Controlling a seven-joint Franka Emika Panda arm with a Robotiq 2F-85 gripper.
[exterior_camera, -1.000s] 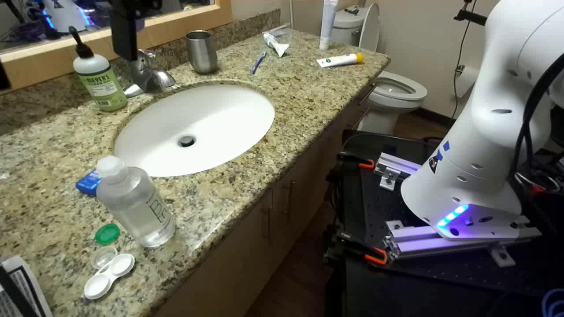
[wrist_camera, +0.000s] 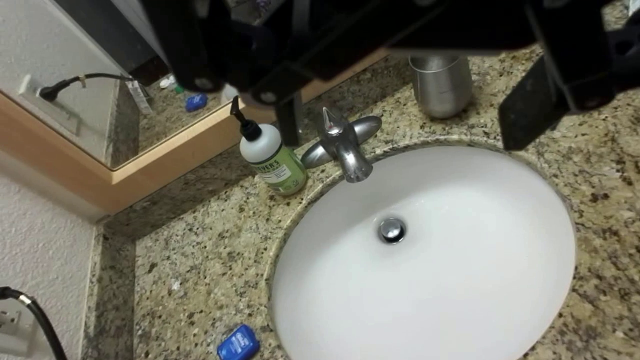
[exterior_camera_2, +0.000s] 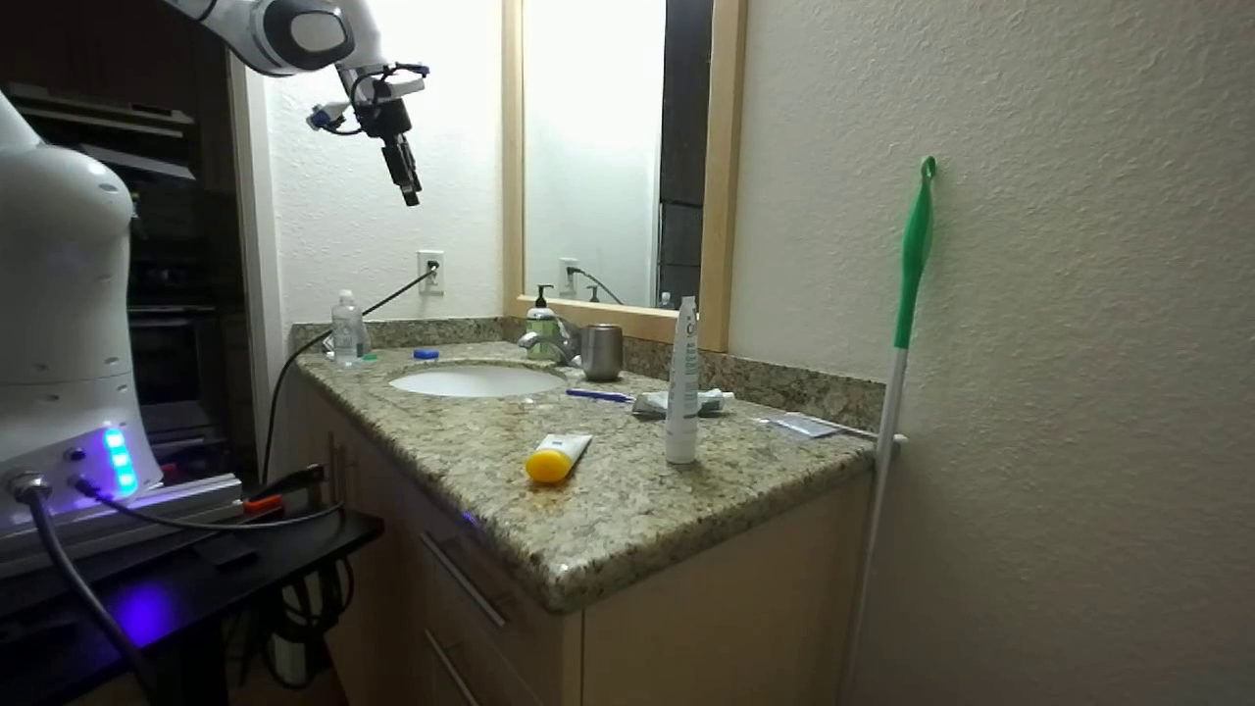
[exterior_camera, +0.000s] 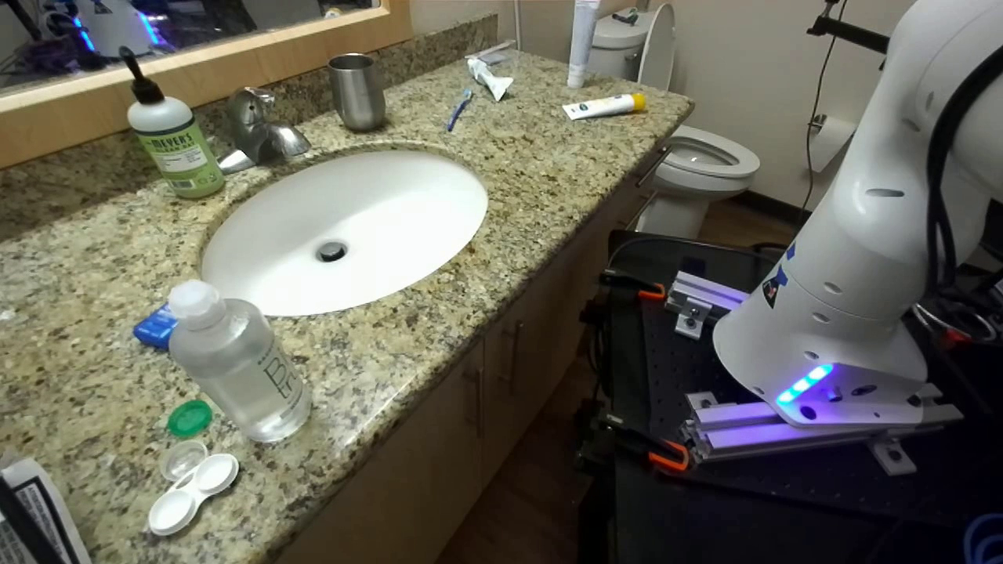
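High over the counter, in exterior view 2, hangs my gripper (exterior_camera_2: 408, 198), well clear of everything below. In the wrist view its two dark fingers (wrist_camera: 529, 111) stand wide apart, so it is open, and the faucet, sink and steel cup show beyond the gap. The chrome faucet (wrist_camera: 349, 150) sits at the rim of the white oval sink (wrist_camera: 432, 288). Left of it stands a green soap bottle (wrist_camera: 282, 165) with a black pump, upright. A steel cup (wrist_camera: 442, 87) stands on the faucet's other side, its top partly hidden by the gripper.
In exterior view 1, a clear bottle (exterior_camera: 246, 366), a blue packet (exterior_camera: 156, 326), a green lid (exterior_camera: 190, 418) and an open white lens case (exterior_camera: 194, 493) occupy the near counter. A toothbrush (exterior_camera: 458, 111), a yellow-capped tube (exterior_camera: 606, 106) and an upright tube (exterior_camera: 582, 42) are farther off.
The arm's upper part has shifted too. The counter objects look unmoved.
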